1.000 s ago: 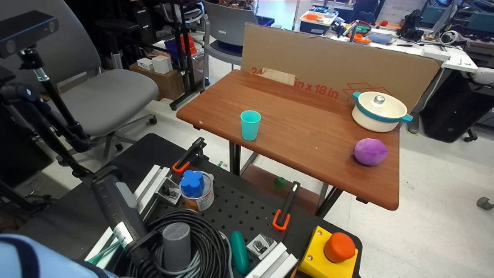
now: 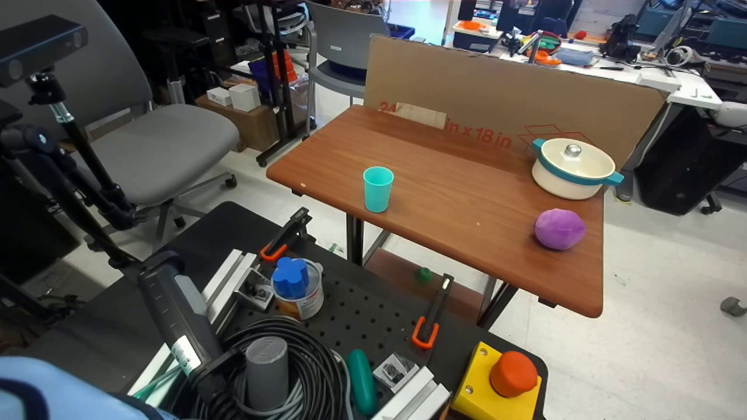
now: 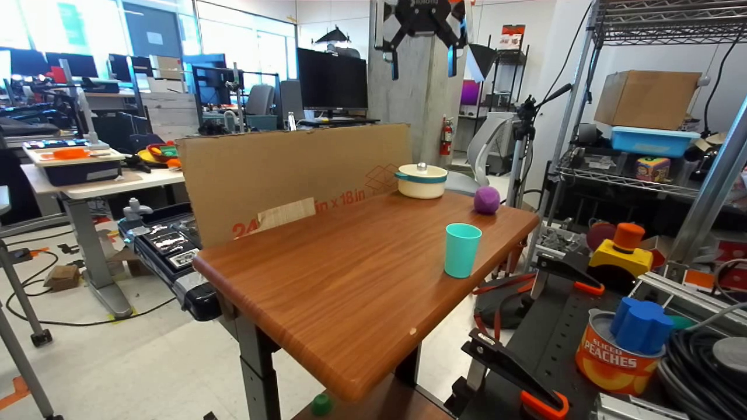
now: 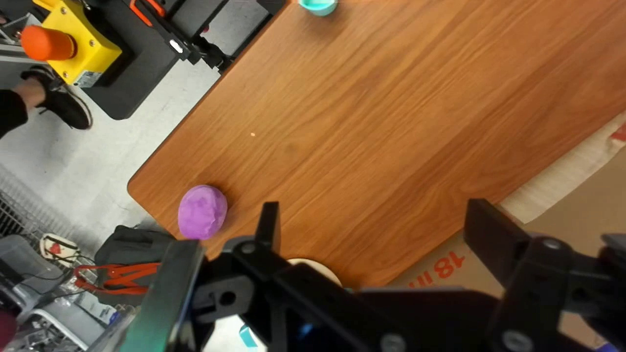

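Note:
High above the table, my gripper (image 3: 424,69) hangs open, its fingers wide apart and nothing between them. In the wrist view the same gripper shows bare wood and cardboard beyond it. A turquoise cup (image 2: 378,189) stands upright close to the table's near long edge. Toward the right end lies a purple round plush-like object (image 2: 559,228). Behind that, near the cardboard, sits a cream pot (image 2: 565,184) with teal handles and its lid (image 2: 575,155) on. My gripper's body hides most of the pot in the wrist view.
A cardboard sheet (image 2: 490,98) stands along the table's back edge. The middle of the wooden table (image 2: 448,189) is clear. Beside it, a black cart (image 2: 350,308) carries clamps, a peach can (image 3: 616,360) and a yellow box with an orange button (image 2: 513,373).
The blue part of the arm at the lower left of exterior view 1 has shifted very slightly. Cup, pot and purple object stay where they were.

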